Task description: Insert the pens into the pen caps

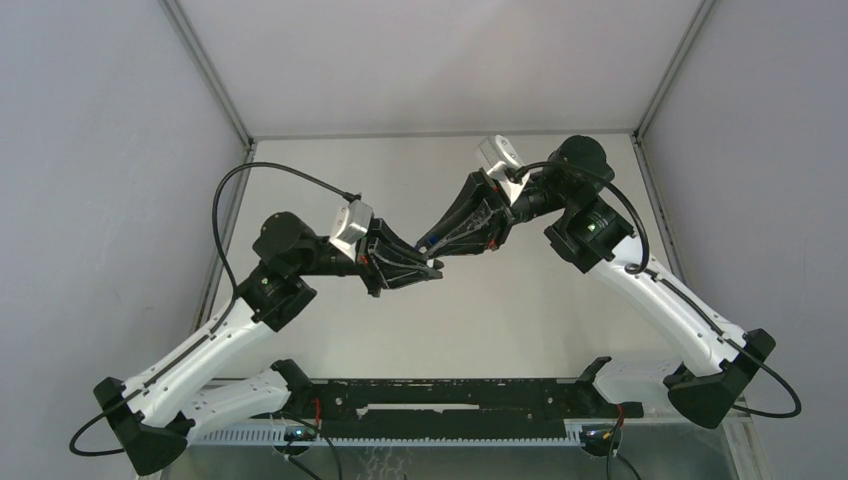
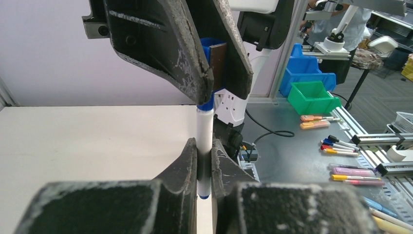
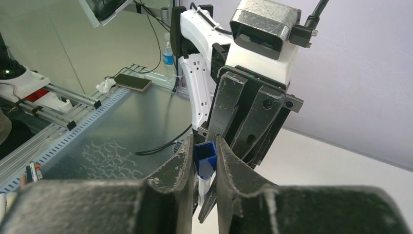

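Observation:
A white marker pen stands upright with a blue cap at its top and a small blue tip at the bottom. My right gripper is shut on the blue cap, whose open square-looking end shows between its fingers in the right wrist view. Lower down, the fingers of my left gripper stand close on both sides of the white body. Whether they still press on it is hard to tell. Both grippers meet above the middle of the table, tips nearly touching.
The white table is bare around the arms. In the left wrist view, several markers, a green bin and a blue bin lie off to the right side. A dark flat object rests on a grey surface.

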